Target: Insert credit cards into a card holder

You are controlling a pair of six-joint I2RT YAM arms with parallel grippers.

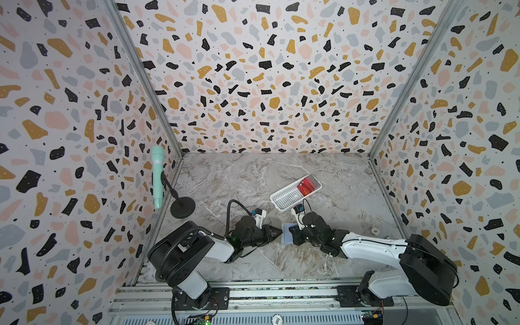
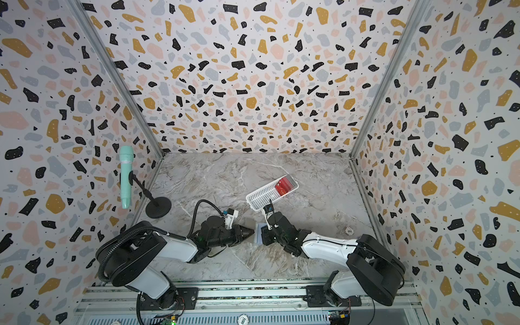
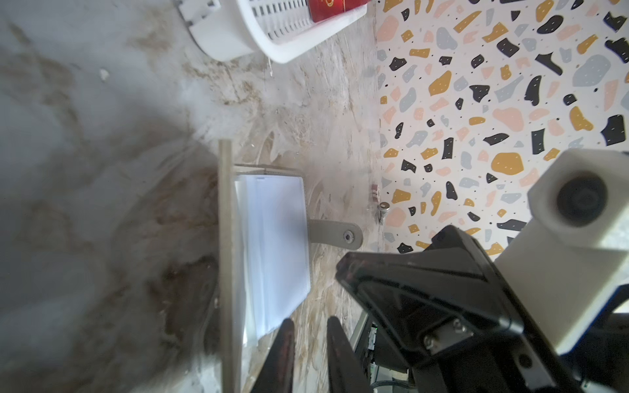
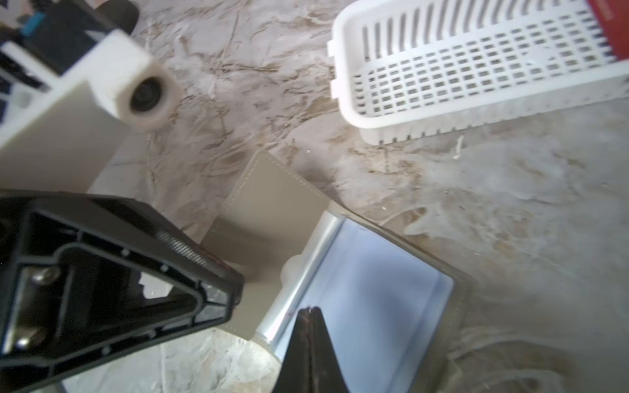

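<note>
The card holder stands opened out on the table: its beige cover [image 4: 270, 211] slants to the left of bluish-white sleeves [image 4: 380, 287]. In the left wrist view the cover appears edge-on, beside the sleeves and a snap strap [image 3: 335, 233]. My left gripper has its fingers a narrow gap apart, at the cover's left side in the right wrist view. My right gripper is shut, fingertips together over the sleeves, nothing between them. Red cards [image 1: 306, 186] lie in a white basket [image 1: 281, 201].
The basket stands just behind the holder. A green microphone [image 1: 157, 177] on a black stand [image 1: 183, 207] is at the left. A small round object [image 1: 375, 231] lies at the right. The back of the table is mostly clear.
</note>
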